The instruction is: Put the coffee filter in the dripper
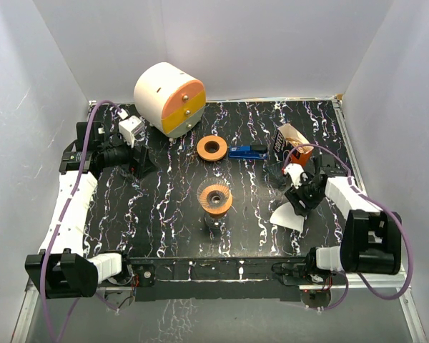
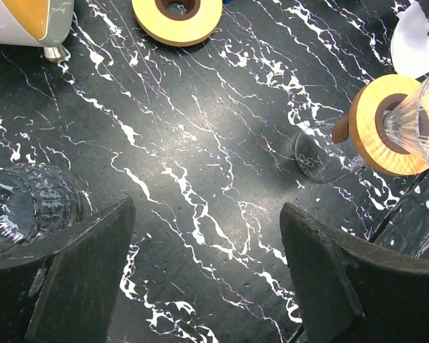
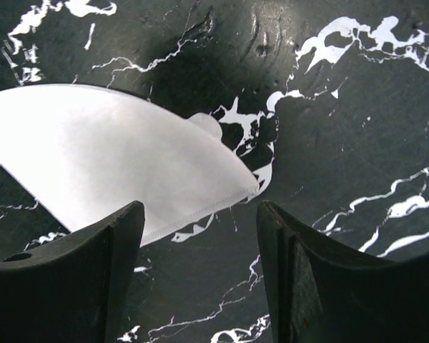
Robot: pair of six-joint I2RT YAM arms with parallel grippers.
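A white, folded coffee filter (image 3: 114,153) lies flat on the marble surface at the lower right of the top view. My right gripper (image 1: 297,206) is low over it, open, with the filter's edge below its fingertips (image 3: 121,236). The dripper (image 1: 216,200), a clear ribbed cone on an orange ring above a glass, stands at the middle front. My left gripper (image 1: 139,161) hangs open at the left of the surface, nothing between its fingers; in the left wrist view the dripper is to its upper right.
A white drum with drawers (image 1: 168,100), an orange ring (image 1: 211,148), a blue stapler (image 1: 247,152) and a box (image 1: 289,143) line the back. A glass (image 2: 25,207) stands beside my left gripper. The middle left is clear.
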